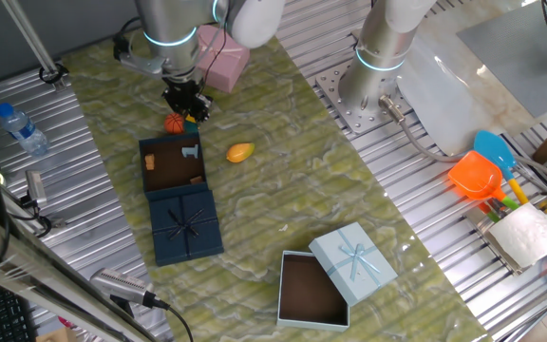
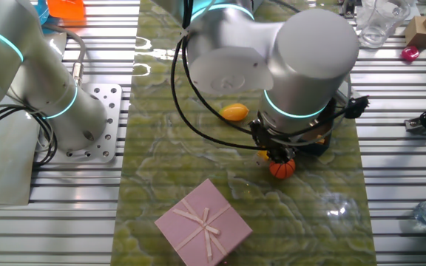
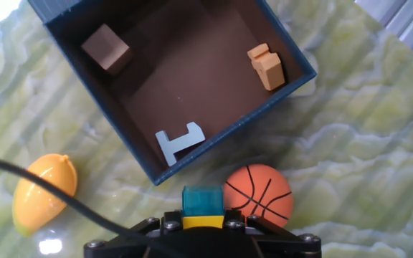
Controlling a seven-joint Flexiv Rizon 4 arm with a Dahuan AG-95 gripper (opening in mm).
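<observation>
At the bottom of the wrist view, a teal-and-yellow block sits between the black fingers of my gripper, which is shut on it. The block is small and partly hidden under the gripper in exterior view 1. Right beside it in the wrist view is an orange toy basketball; whether they touch, I cannot tell. Ahead lies an open dark blue box with a brown inside. It contains a light blue T-shaped piece, an orange piece and a brown block.
A yellow mango-like toy rests right of the blue box. Its bow-tied lid lies against the box. A pale blue box with a tilted lid stands nearer the front; a pink box stands behind the gripper. Mid-cloth is clear.
</observation>
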